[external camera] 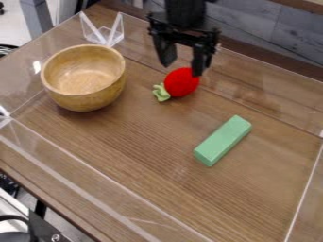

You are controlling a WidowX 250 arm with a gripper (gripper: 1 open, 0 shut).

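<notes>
My gripper (182, 49), a dark two-part tool reaching down from the top, is open above and behind a red round object (182, 81) with a small green leafy top, like a radish or strawberry. The red object rests on the wooden table. A tan wooden bowl (85, 77) sits to the left, and a light green bar (222, 140) lies to the front right.
A transparent object (101, 30) stands at the upper left, behind the bowl. The front and right of the table (151, 189) are largely bare wood. The table's back edge runs along the top right.
</notes>
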